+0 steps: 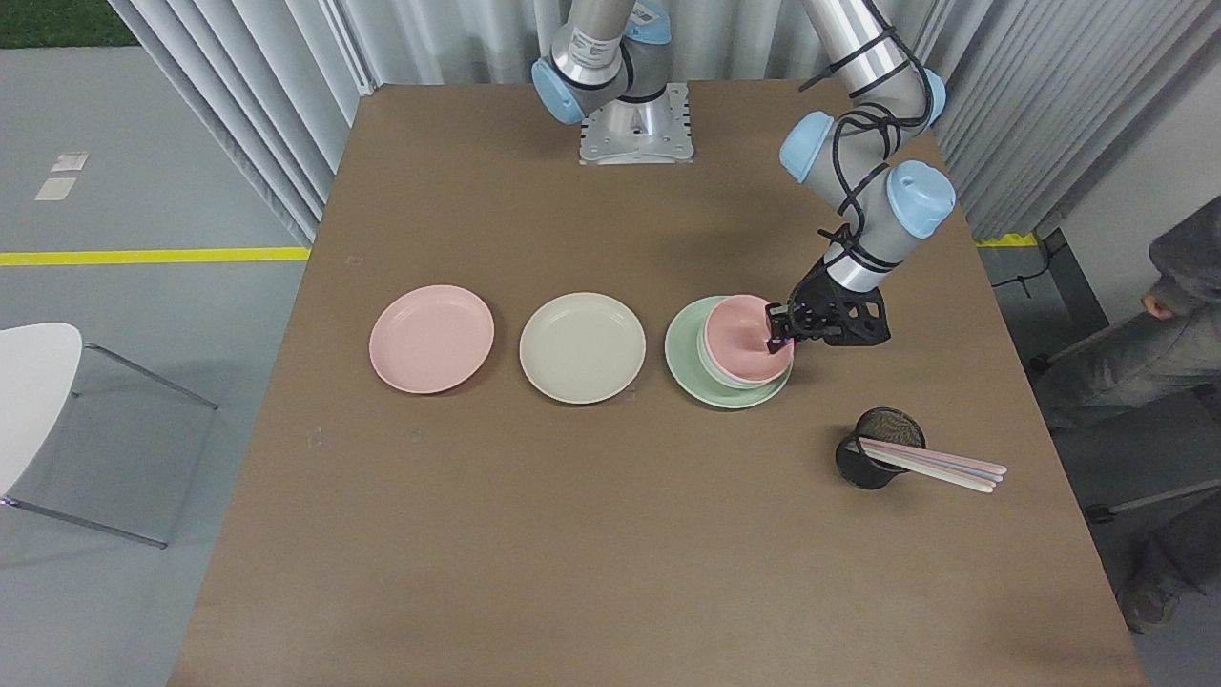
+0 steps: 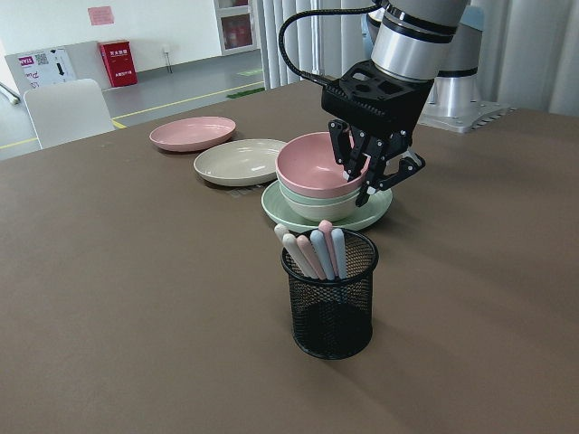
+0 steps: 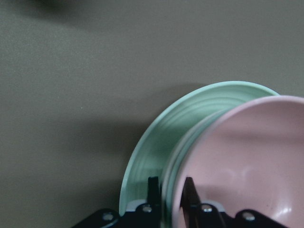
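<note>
A stack of bowls, pink [image 1: 733, 338] on top of green and white ones, sits on the green plate [image 1: 698, 378]. My gripper is at the stack's rim, one finger inside the pink bowl and the other outside, over the green plate in the wrist view. The fingers look close around the rims of several nested bowls; whether they grip is unclear. A pink plate [image 1: 430, 339] and a cream plate [image 1: 581, 348] lie to the left in the front view.
A black mesh cup [image 2: 330, 325] with chopsticks stands toward the near right of the stack. The front half of the table [image 1: 572, 550] is clear except for the cup of chopsticks. A person sits beyond the table's right edge.
</note>
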